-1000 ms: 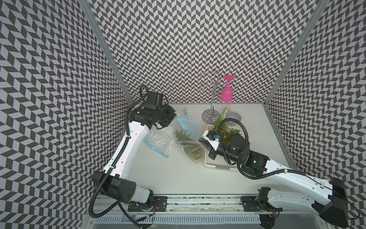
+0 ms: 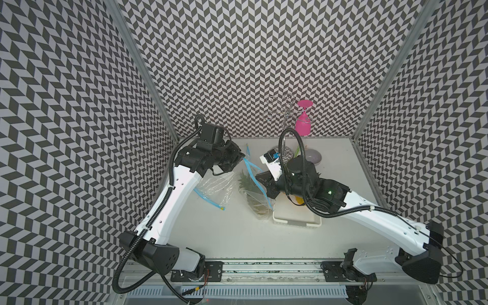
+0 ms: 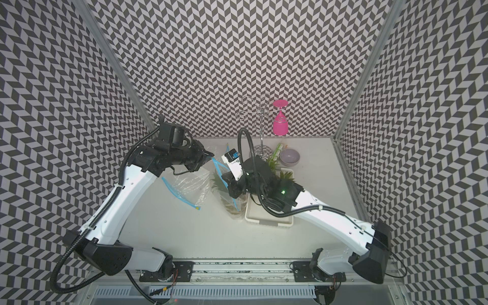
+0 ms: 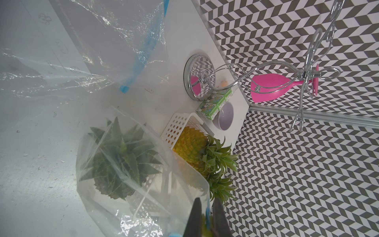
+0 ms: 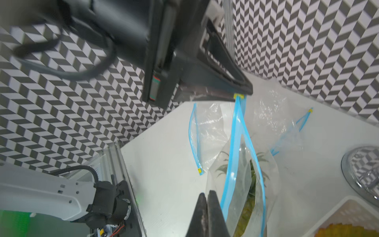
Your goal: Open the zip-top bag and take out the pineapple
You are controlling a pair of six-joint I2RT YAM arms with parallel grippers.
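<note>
The clear zip top bag (image 5: pixel 215 173) stands on the table with the pineapple (image 5: pixel 249 209) inside. Its two blue zip strips (image 5: pixel 233 162) are parted along the mouth, meeting at a yellow-tipped corner. That corner is pinched by my left gripper, which is shut on it; in the left wrist view, a blue strip runs between its fingers. My right gripper is shut just beside the mouth, and nothing shows between its fingers. The pineapple's leaves (image 4: pixel 122 158) show through the plastic in the left wrist view.
Right of the bag, a white basket (image 2: pixel 297 222) holds yellow pineapples (image 4: pixel 191 146). Behind stand a chrome rack (image 4: pixel 199 77) with a pink glass (image 4: pixel 272 86), and a purple bowl (image 4: pixel 225 116). An empty bag (image 5: pixel 213 122) lies left. The front table is clear.
My right gripper came left. My left gripper shifted slightly right with the bag's corner; the strips hang differently.
</note>
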